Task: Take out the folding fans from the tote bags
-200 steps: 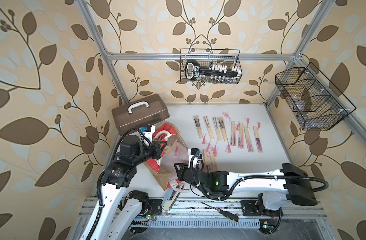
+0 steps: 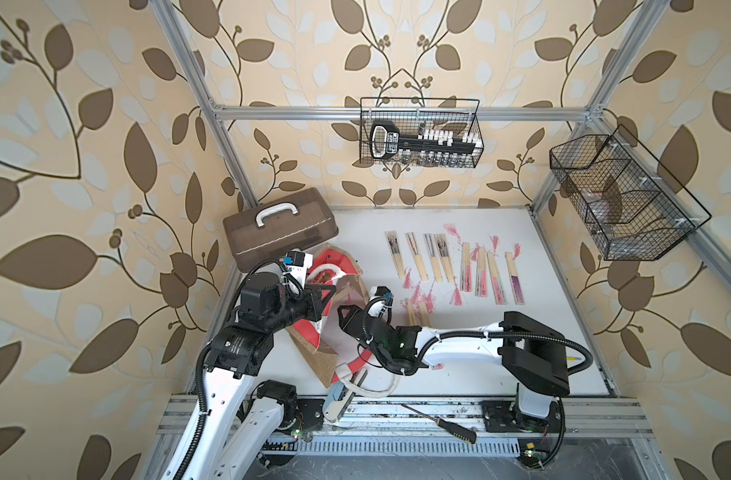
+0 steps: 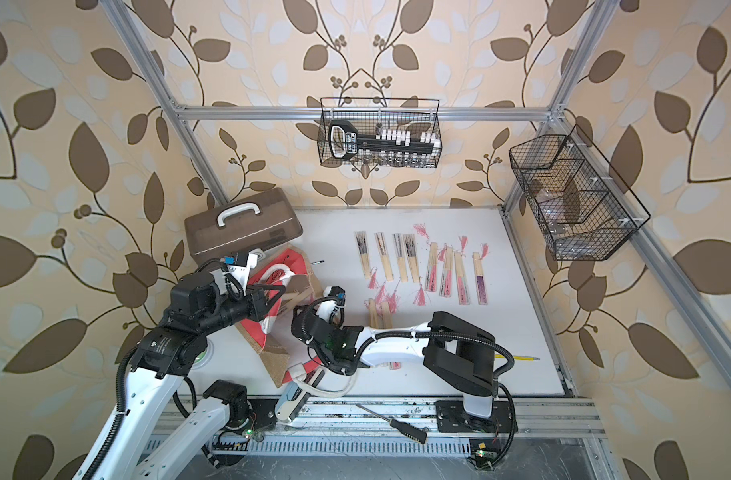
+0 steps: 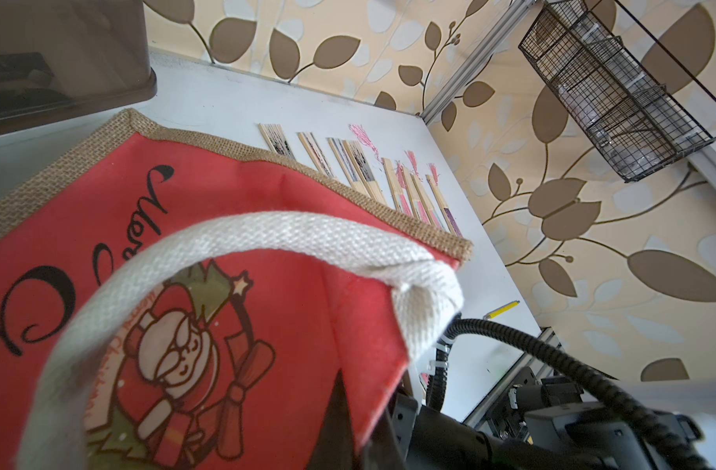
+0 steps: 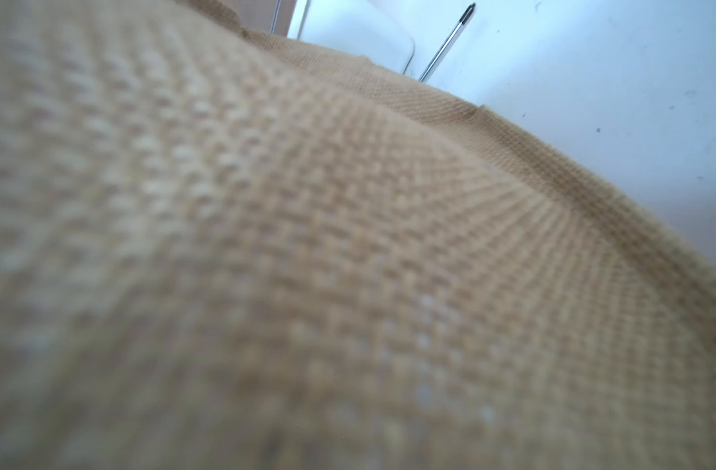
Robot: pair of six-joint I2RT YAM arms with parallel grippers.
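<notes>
The red and burlap tote bag (image 3: 252,334) lies open at the left of the table, its mouth toward the right. In the left wrist view, my left gripper is shut on the bag's red edge, beside the white handle (image 4: 279,231). My right gripper (image 2: 345,314) reaches into the bag's mouth from the right; its fingertips are too small and shadowed to tell how far apart they stand. Woven burlap (image 5: 358,258) fills most of the right wrist view, hiding the fingers. No fan shows clearly inside the bag. Several folding fans (image 2: 481,273) with pink tassels lie outside on the table.
A brown toolbox (image 2: 293,228) stands behind the bag. Below the bag's mouth lies a blue-grey tool (image 2: 339,400) at the table's front edge, with a screwdriver (image 2: 453,429) farther right. Wire baskets (image 2: 421,136) hang at the back and right. The right front table is mostly clear under my right arm.
My right gripper has moved left and farther into the bag's mouth, and its arm has swung left with it. The bag's opening has shifted slightly. The left arm has stayed nearly still.
</notes>
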